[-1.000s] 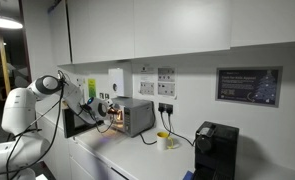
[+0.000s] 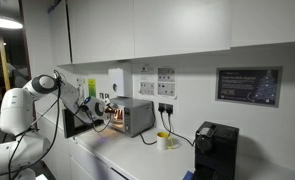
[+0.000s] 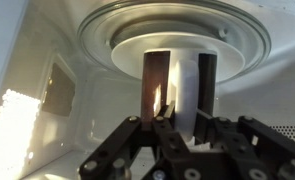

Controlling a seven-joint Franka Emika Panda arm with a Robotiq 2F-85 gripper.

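Inside the microwave (image 2: 135, 117), my gripper is shut on a white, upright, handle-like piece (image 3: 187, 97). Dark brown parts of a mug's body flank it in the wrist view. Just beyond them, a round white dish or cup (image 3: 137, 52) sits over the glass turntable (image 3: 95, 35); whether the held piece is part of it, I cannot tell. From the exterior view, the arm (image 2: 79, 97) reaches to the lit front of the microwave, and what the fingers hold is too small to make out.
The cavity wall (image 3: 72, 60) stands close on the left, with a bright patch beside it. On the counter, a yellow-and-white mug (image 2: 164, 142) and a black coffee machine (image 2: 216, 150) stand to the right of the microwave. Cupboards (image 2: 177, 28) hang above.
In the exterior view, the arm's wrist near the microwave opening has shifted slightly. The microwave and the things on the counter have stayed put.
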